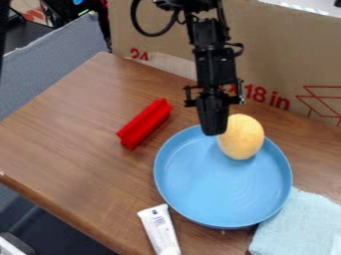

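My black gripper hangs shut over the back-left rim of the blue plate, with nothing visible between its fingers. A pale yellow oval object rests on the back of the plate, just to the right of the fingertips; whether they touch it I cannot tell. A red bar lies on the wooden table left of the plate.
A white tube lies at the front, and a pale cloth at the front right. Cardboard stands along the back. The left part of the table is clear.
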